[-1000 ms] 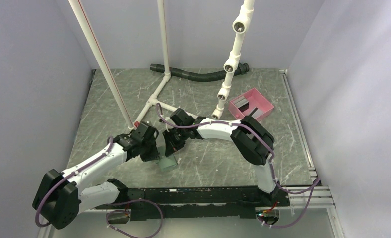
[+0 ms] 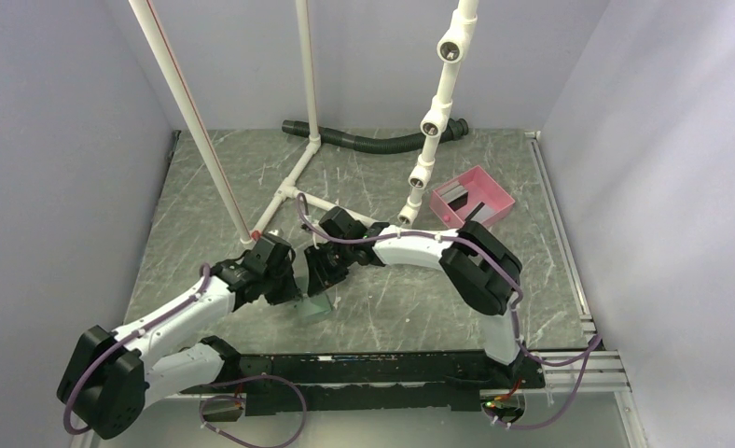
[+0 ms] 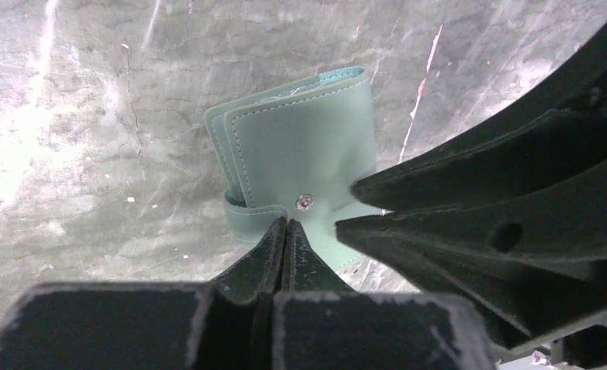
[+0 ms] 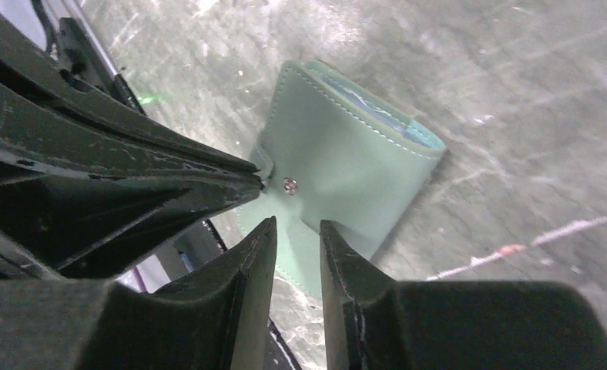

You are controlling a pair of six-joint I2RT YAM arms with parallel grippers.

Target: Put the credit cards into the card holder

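A pale green card holder [image 3: 308, 146] with a metal snap lies folded on the grey table. Its short strap [image 3: 253, 221] bends over one side edge, and the end meets the fingertips of my left gripper, which is shut on it. From the other side, the fingers of my right gripper stand partly open above the holder, a bare gap between them. The snap [image 4: 290, 186] shows just beyond that gap. In the top view the grippers hide much of the holder. Several cards [image 2: 454, 195] sit in the pink box [image 2: 494, 215].
Both grippers are very close together over the holder. Behind them stand a white pipe frame [image 2: 294, 173] and a black hose [image 2: 373, 145]. The table's front right is clear.
My right gripper's fingers have drawn closer together and shifted a little left. The left arm has shifted only slightly. The card holder has stayed nearly in place.
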